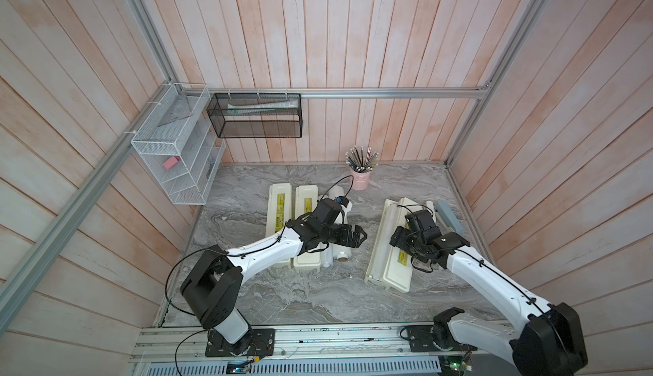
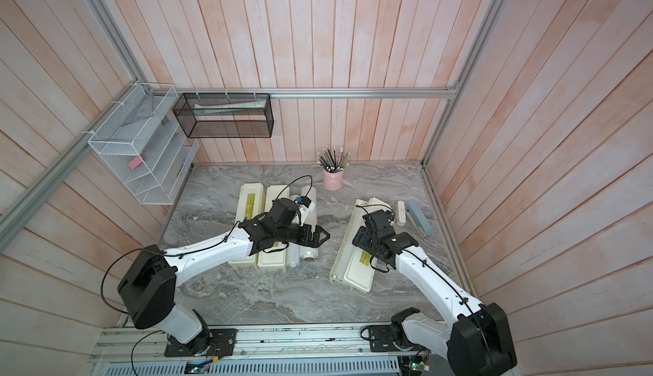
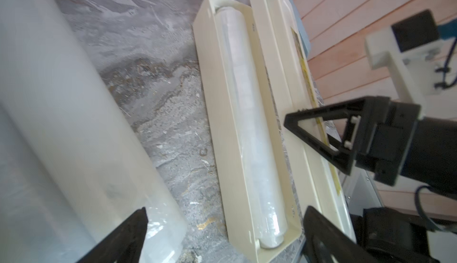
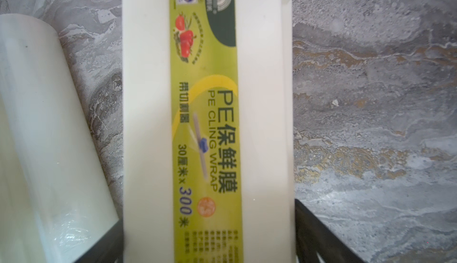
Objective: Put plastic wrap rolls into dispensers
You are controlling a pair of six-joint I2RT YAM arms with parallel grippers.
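Observation:
An open cream dispenser (image 3: 211, 120) holds a clear wrap roll (image 3: 252, 129) in the left wrist view. My right gripper (image 1: 398, 238) is on its lid (image 4: 261, 120), which has a yellow label and overlaps the dispenser's right side; the fingertips are mostly hidden at the lid's edges. My left gripper is open over the table, between that dispenser and loose white rolls (image 3: 76, 120), with nothing between its fingers. Two lidded dispensers (image 1: 277, 199) lie left of the rolls, partly behind my left arm.
A pink pencil cup (image 1: 360, 178) stands at the back. A pale blue object (image 2: 419, 219) lies at the right. Wire shelves (image 1: 170, 172) and a black basket (image 1: 254, 127) hang at left and back. The front-left table is clear.

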